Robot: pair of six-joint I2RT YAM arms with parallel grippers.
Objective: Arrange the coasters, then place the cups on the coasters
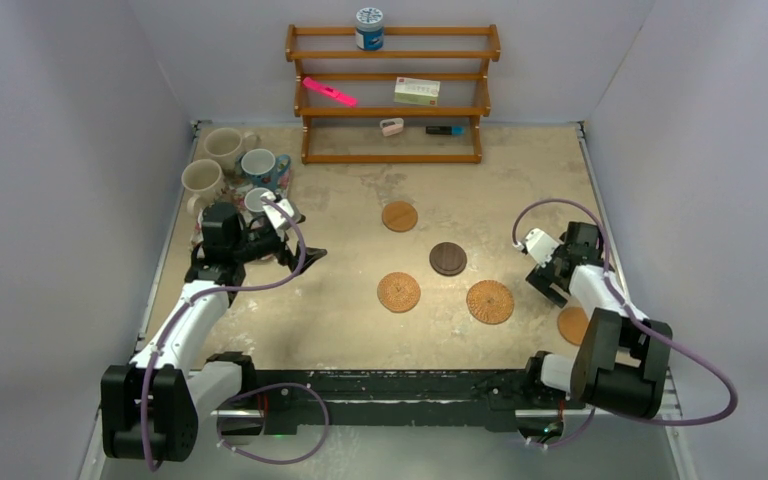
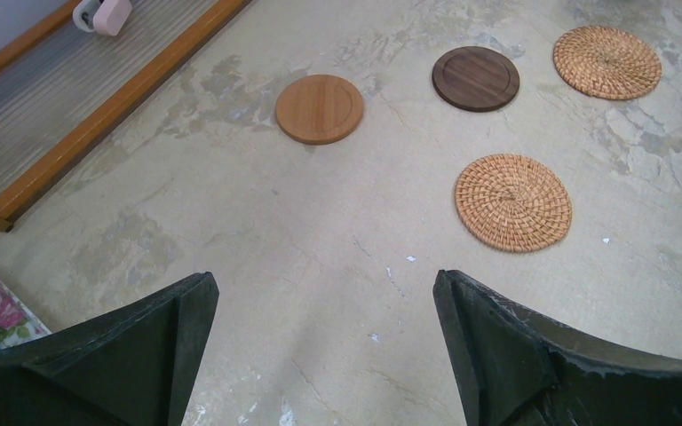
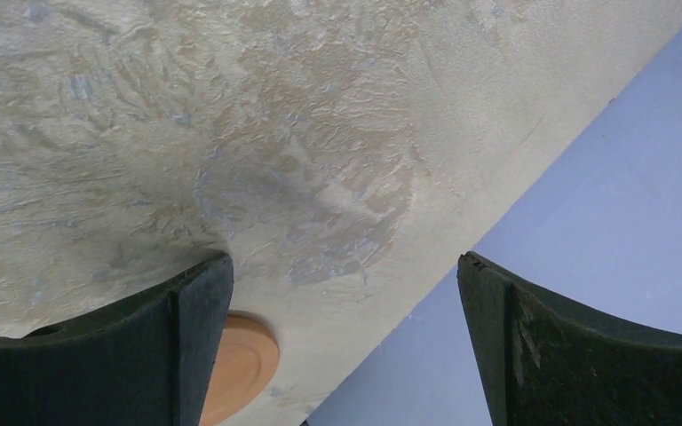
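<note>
Several cups crowd the back left corner on a floral tray: a beige mug (image 1: 201, 178), another beige mug (image 1: 225, 147), a blue cup (image 1: 258, 164) and a white-rimmed cup (image 1: 258, 199) partly behind my left arm. Just to their right, my left gripper (image 1: 305, 258) stands open over bare table. My right gripper (image 1: 547, 287) is also open, low by the right wall with nothing between its fingers. Coasters lie spread out: a light wooden coaster (image 1: 400, 216), a dark wooden coaster (image 1: 448, 259), two woven coasters (image 1: 399, 292) and an orange-brown coaster (image 1: 573, 325) beside the right gripper.
A wooden rack (image 1: 392, 112) against the back wall holds a blue jar (image 1: 369, 30), a pink item (image 1: 329, 92), a small box (image 1: 417, 91) and a marker (image 1: 444, 130). The table's front left and back right are bare.
</note>
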